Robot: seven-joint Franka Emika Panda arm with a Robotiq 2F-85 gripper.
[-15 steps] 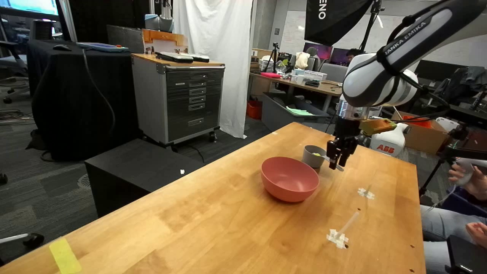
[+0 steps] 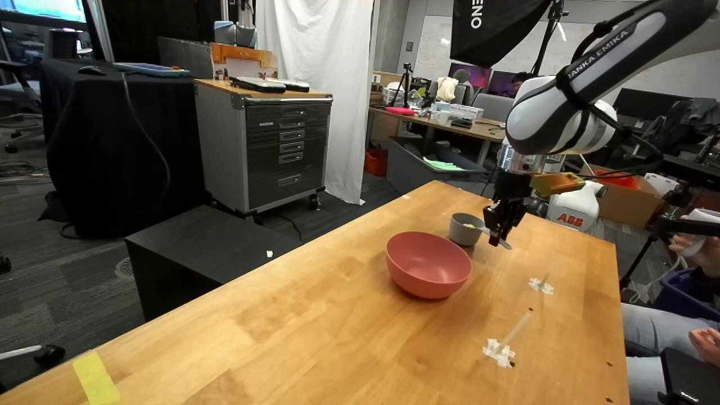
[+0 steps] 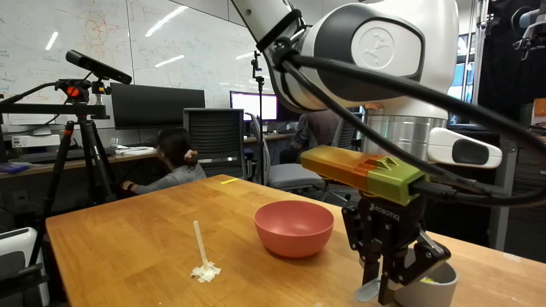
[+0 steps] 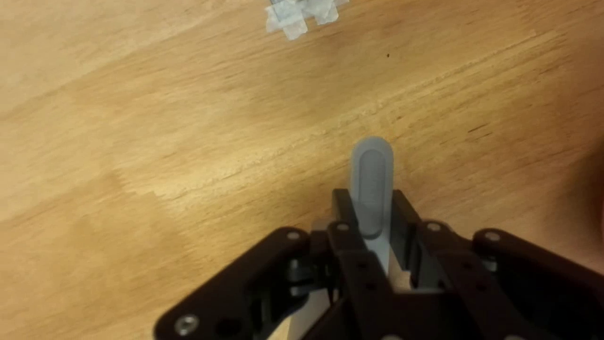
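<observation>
A grey cup with a long flat handle is near the far end of the table, upright, with something yellow-green inside. My gripper is shut on that handle, pointing down beside the cup. In the wrist view, the rounded end of the handle sticks out past the dark fingers, which press it from both sides. The second exterior view has the cup partly behind my gripper. Whether its base touches the table cannot be told.
A red bowl, empty, stands close to the cup on the table. Two taped-down spots, one with an upright pale stick, lie on the side across from the bowl. Much of the table is bare.
Cup and gripper have shifted slightly up in the first exterior view. The handle is now held, and the bowl has stayed in place.
</observation>
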